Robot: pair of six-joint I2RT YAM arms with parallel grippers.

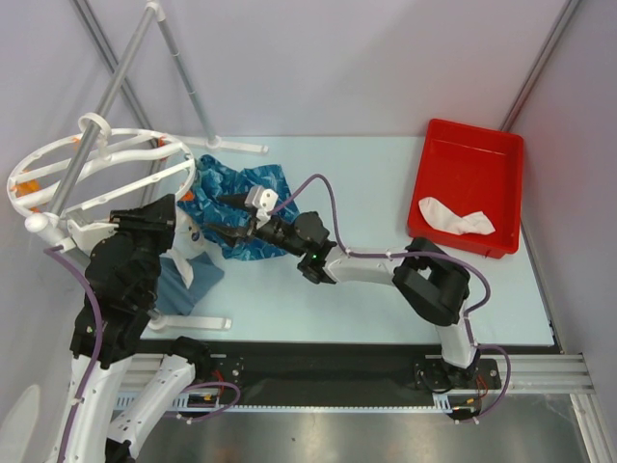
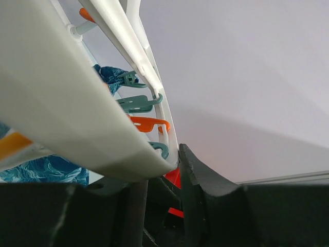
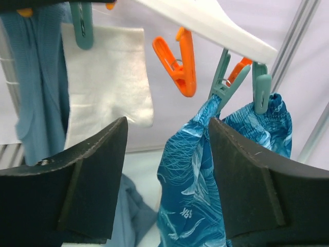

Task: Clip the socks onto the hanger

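In the top view, the white round hanger hangs from its stand at the left. My left gripper is shut on the near side of its rim. To the right of the ring, my right gripper stands open and empty. Beyond its fingers, a dark blue patterned cloth hangs from a green clip. A white sock hangs under another green clip, with a grey-blue sock at its left. An orange clip between them is empty. Another white sock lies in the red tray.
Grey stand poles rise around the hanger, with white feet on the table. The table's middle and right are clear apart from the right arm and the tray.
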